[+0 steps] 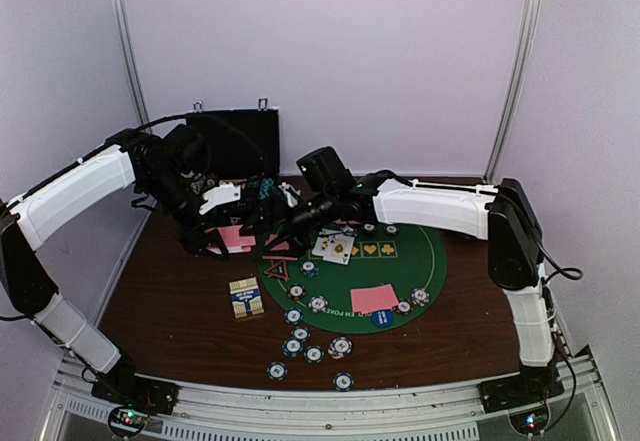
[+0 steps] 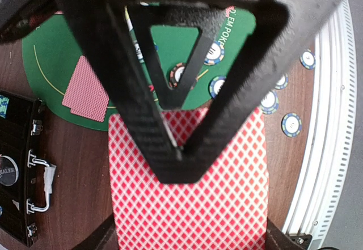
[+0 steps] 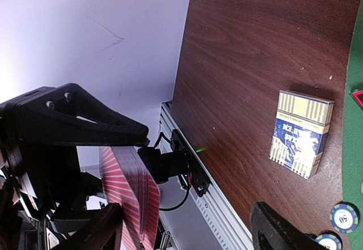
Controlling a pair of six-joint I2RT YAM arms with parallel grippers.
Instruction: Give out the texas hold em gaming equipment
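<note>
A deck of red-backed cards (image 2: pixel 190 199) sits between the fingers of my left gripper, which is shut on it. From the right wrist view the same deck (image 3: pixel 130 196) appears edge-on at the left, held by the left gripper's dark frame. My right gripper is open, its gap empty, with its left finger (image 3: pixel 102 230) overlapping the deck in view; whether they touch I cannot tell. In the top view both grippers are close together above the left side of the green poker mat (image 1: pixel 425 261). Face-down pink cards (image 1: pixel 373 299) lie on the mat's front part.
Face-up cards (image 1: pixel 336 248) lie on the mat. Several chips (image 1: pixel 340 347) are scattered along its front. A blue-and-cream card box (image 1: pixel 246 299) lies on the wood left of the mat. The open black case (image 1: pixel 235 136) stands behind the arms. The table's front right corner is clear.
</note>
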